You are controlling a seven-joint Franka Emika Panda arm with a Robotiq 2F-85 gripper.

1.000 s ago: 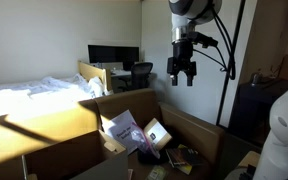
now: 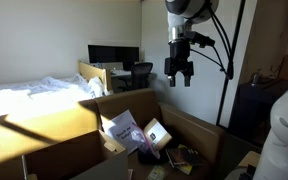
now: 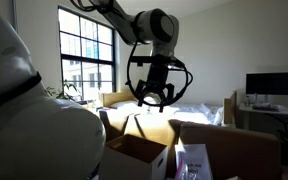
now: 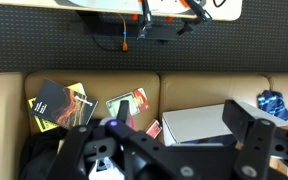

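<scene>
My gripper (image 2: 179, 80) hangs in the air above a brown sofa (image 2: 134, 103), well clear of everything on it. Its fingers stand apart in exterior view 2, with nothing visible between them. On the seat, the wrist view shows a dark book (image 4: 59, 105), a greenish book or card (image 4: 127, 103) and a white-sided box (image 4: 199, 122). Exterior view 1 has a white and pink printed item (image 2: 124, 130) leaning against the backrest, beside another pale booklet (image 2: 157, 134). The gripper's dark body hides part of the seat in the wrist view.
An open cardboard box (image 3: 136, 158) stands at the sofa's near side. Behind the sofa are a bed (image 2: 39, 95), a desk chair (image 2: 141, 75) and a monitor (image 3: 271, 83). The air around the gripper is free.
The gripper has shifted very slightly left in exterior view 1. The sofa and the things on it look unchanged.
</scene>
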